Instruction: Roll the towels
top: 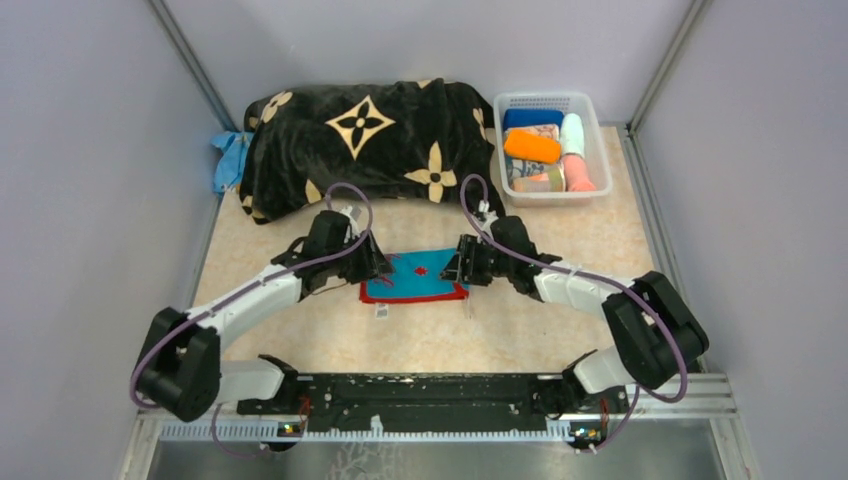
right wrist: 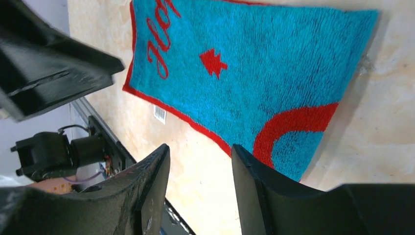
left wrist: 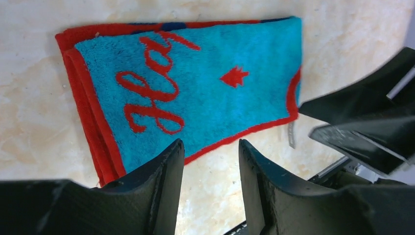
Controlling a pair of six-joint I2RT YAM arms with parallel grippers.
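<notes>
A turquoise towel (top: 420, 282) with red trim and red lettering lies folded flat in a rectangle on the worktop. Above its left part is my left gripper (top: 376, 267); above its right part is my right gripper (top: 462, 268). In the left wrist view the fingertips (left wrist: 174, 149) stand apart with nothing between them, over the towel's near edge. In the right wrist view the fingertips (right wrist: 159, 154) also stand apart and empty, with the towel (right wrist: 269, 58) beyond them.
A white basket (top: 553, 199) with several rolled towels stands at the back right. A dark patterned blanket (top: 370, 170) lies along the back, a blue cloth (top: 228, 160) at its left. The worktop (top: 540, 335) is clear at the front.
</notes>
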